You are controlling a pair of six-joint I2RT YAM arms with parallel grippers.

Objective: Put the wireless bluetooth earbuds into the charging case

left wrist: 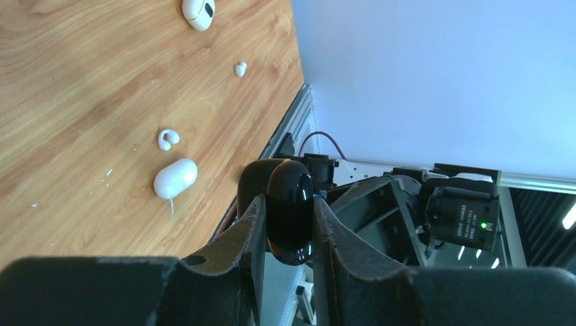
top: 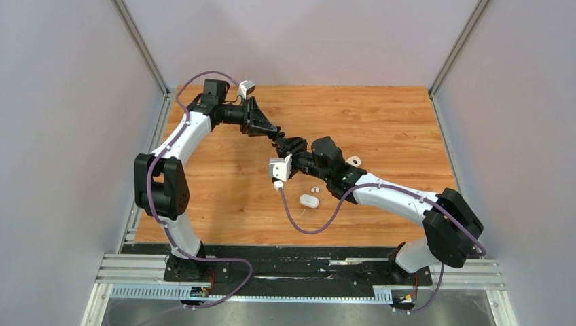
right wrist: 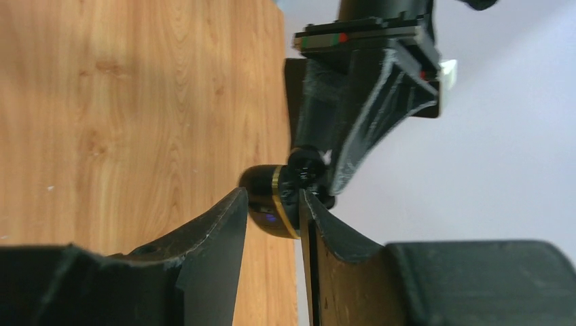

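A black charging case [left wrist: 289, 210] with a glossy rounded piece is between the fingertips of my left gripper [top: 270, 131], which is shut on it above the table. In the right wrist view, the case [right wrist: 266, 200] hangs from the left gripper's fingers, its gold rim showing. My right gripper [top: 284, 142] is close by; in its own view its fingertips [right wrist: 231, 204] stand a little apart just in front of the case, with nothing clearly seen between them. Whether the glossy piece is an earbud or the lid, I cannot tell.
On the table [top: 380, 129] lie a white case [top: 309, 201] with a short cable, small white earbuds [top: 314, 189] and another white object [top: 353, 161]. The back right and front left of the table are clear.
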